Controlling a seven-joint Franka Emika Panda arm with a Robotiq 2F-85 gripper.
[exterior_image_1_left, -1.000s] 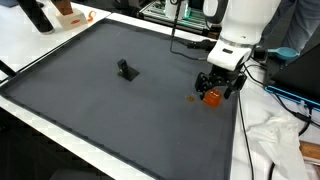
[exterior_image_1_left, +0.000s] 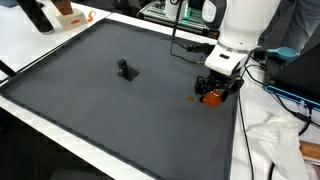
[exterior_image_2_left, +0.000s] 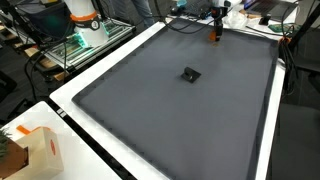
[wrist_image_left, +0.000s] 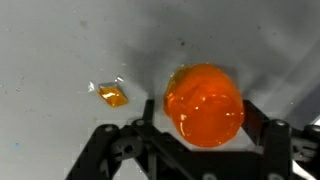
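A round, glossy orange object (wrist_image_left: 205, 105) rests on the grey surface, at centre right in the wrist view. My gripper stands around it, one black finger (wrist_image_left: 148, 118) on either side. The fingers look part open, with narrow gaps beside the object; contact is hard to make out. In exterior view 1, the gripper (exterior_image_1_left: 213, 91) is low over the table's right side, with the orange object (exterior_image_1_left: 211, 98) between its dark fingers. Exterior view 2 shows the orange object (exterior_image_2_left: 213, 36) small at the far edge.
A small orange-brown piece (wrist_image_left: 112, 96) lies left of the round object. Farther off sits a small black block (exterior_image_1_left: 127, 70) on the grey table (exterior_image_1_left: 120, 110). White cloth or plastic (exterior_image_1_left: 277, 140) and cables lie beyond the right edge. Most of the tabletop is bare.
The fingers have drawn closer together around the orange object over the last second. The object and the arm have hardly moved.
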